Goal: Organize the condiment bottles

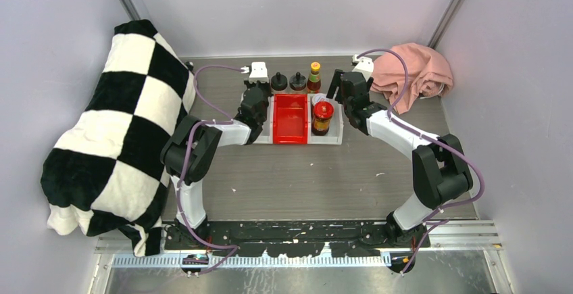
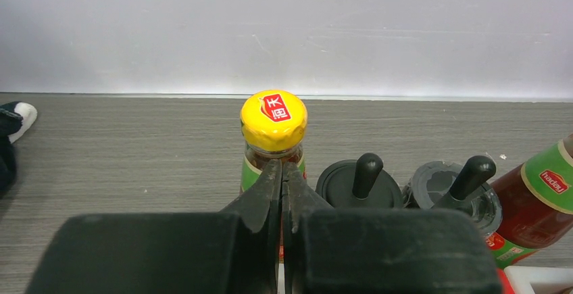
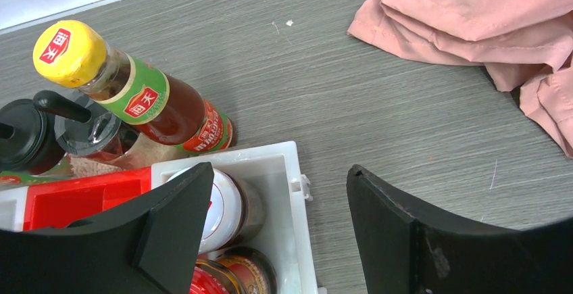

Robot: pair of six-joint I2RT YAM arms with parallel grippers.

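A white-and-red caddy (image 1: 290,118) holds a red-lid jar (image 1: 322,121) and a white-lid jar (image 3: 226,213) in its right compartment. Behind it stand a black-handled container (image 1: 279,82), a second one (image 1: 298,82) and a yellow-capped sauce bottle (image 1: 314,78). In the left wrist view, another yellow-capped bottle (image 2: 273,121) stands just beyond my left gripper, which is shut with nothing seen between its fingers. My right gripper is open above the caddy's right edge, in front of the sauce bottle.
A checkered cushion (image 1: 115,138) fills the left side and a pink cloth (image 1: 412,74) lies at the back right. The table's front middle (image 1: 297,179) is clear.
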